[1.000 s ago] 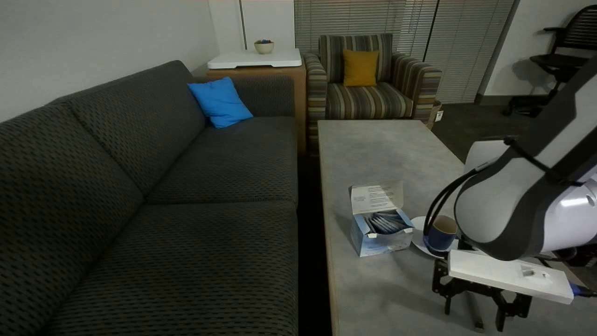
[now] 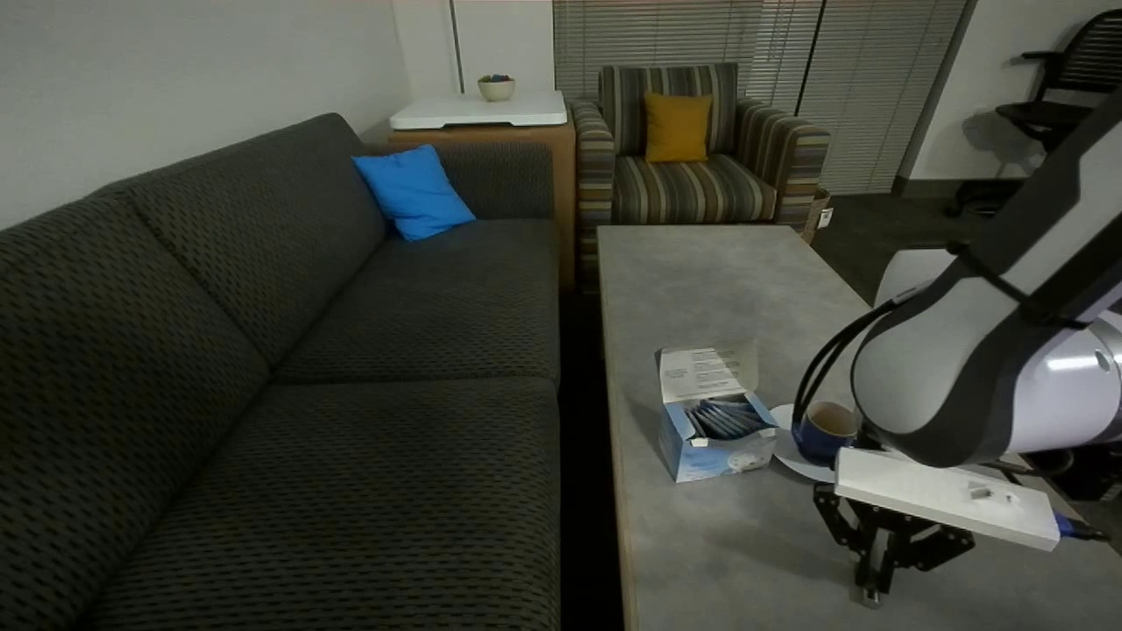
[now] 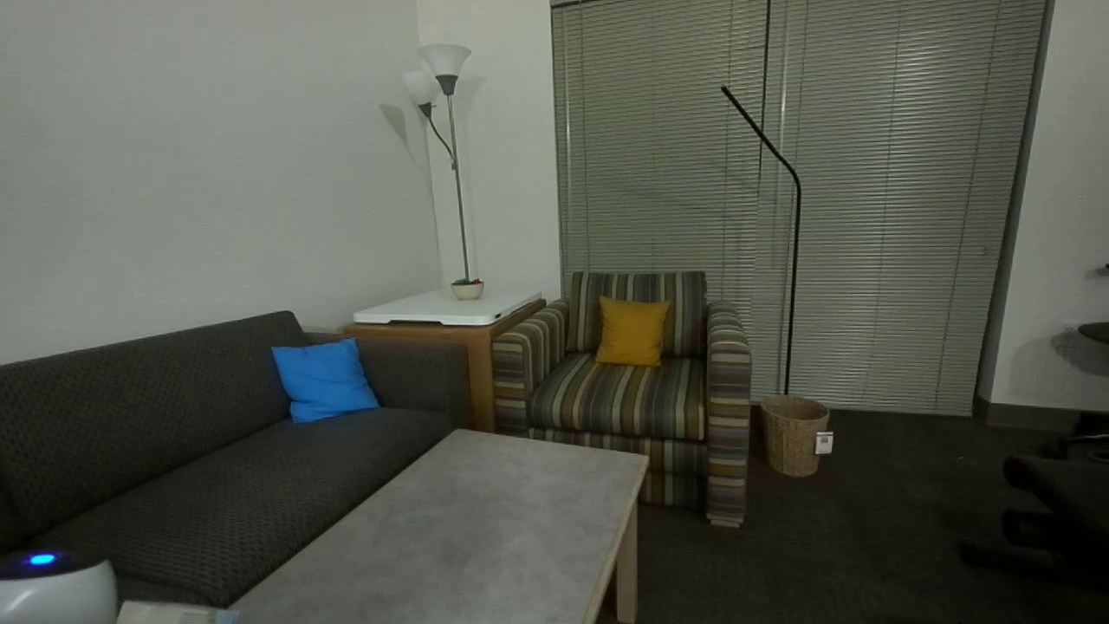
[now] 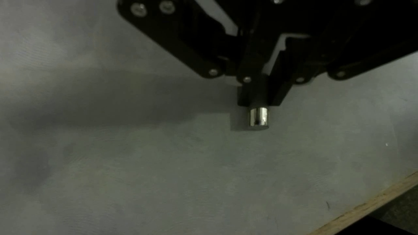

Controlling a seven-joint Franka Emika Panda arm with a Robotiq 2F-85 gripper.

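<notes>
A slim dark rod-like thing with a shiny metal end [image 4: 258, 118] is pinched between my gripper's fingers. Only its end sticks out past the fingertips in the wrist view; the fingers hide most of the rest. In exterior view 1 my gripper [image 2: 875, 573] points down over the near right part of the grey table [image 2: 726, 557], shut on this rod [image 2: 871, 598]. Whether the rod still touches the tabletop, I cannot tell.
An open box of packets [image 2: 720, 457] stands left of the arm. Beside it, a dark blue cup [image 2: 817, 446] sits on a white saucer [image 2: 789, 459], close behind the gripper. The table's wooden edge [image 4: 364, 207] crosses the wrist view's lower right corner. Bare tabletop surrounds the gripper's front and left.
A second ago the fingers were spread on either side of the rod; now they are closed on it. The gripper's body has shifted slightly left and up in exterior view 1.
</notes>
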